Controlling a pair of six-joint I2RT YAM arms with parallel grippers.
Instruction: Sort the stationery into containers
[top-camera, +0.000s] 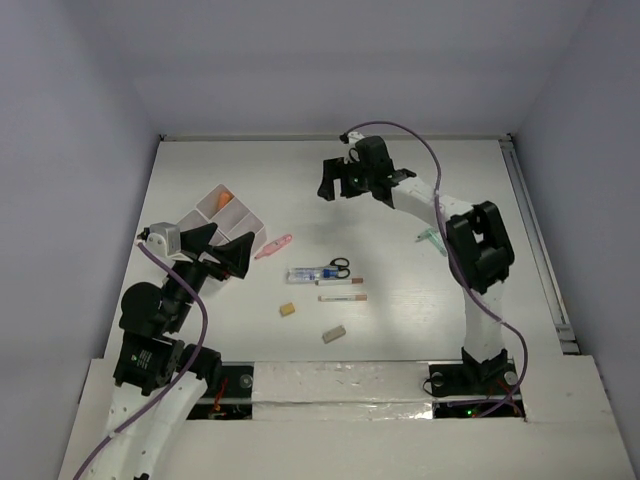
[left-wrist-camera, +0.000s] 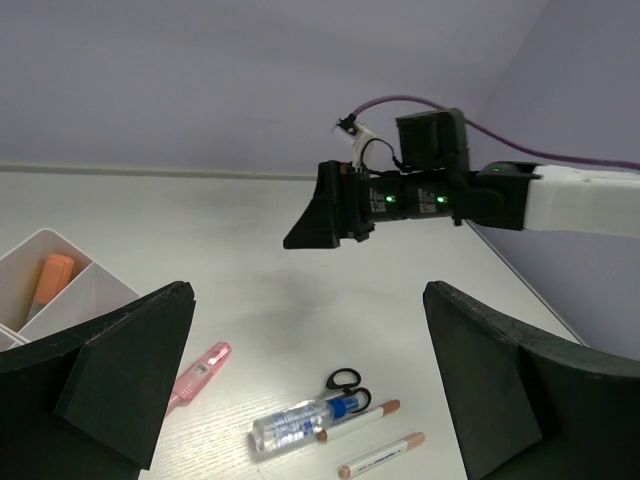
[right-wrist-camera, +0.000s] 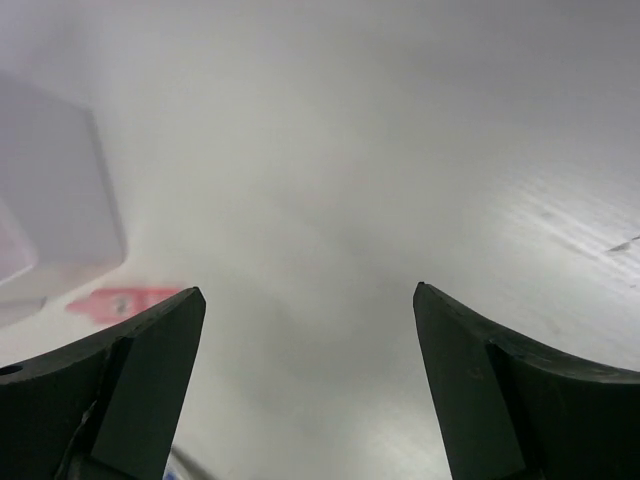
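Observation:
My left gripper (top-camera: 222, 247) stands open above the front right of the white compartment container (top-camera: 241, 214), which holds an orange item (left-wrist-camera: 54, 277). My right gripper (top-camera: 330, 178) hangs over the back middle, part open, nothing between its fingers. A clear bottle (top-camera: 308, 275) with a blue band lies by the scissors (top-camera: 339, 267) in the middle. A pink item (top-camera: 273, 246) lies right of the container. Two pens (top-camera: 343, 297) lie below the bottle, with a yellow block (top-camera: 287, 309) and a grey block (top-camera: 334, 333) nearer the front. The right wrist view is blurred.
Teal items (top-camera: 432, 240) lie at the right, beside the right arm. The back middle and front right of the table (top-camera: 420, 320) are clear. Walls surround the table at the back and sides.

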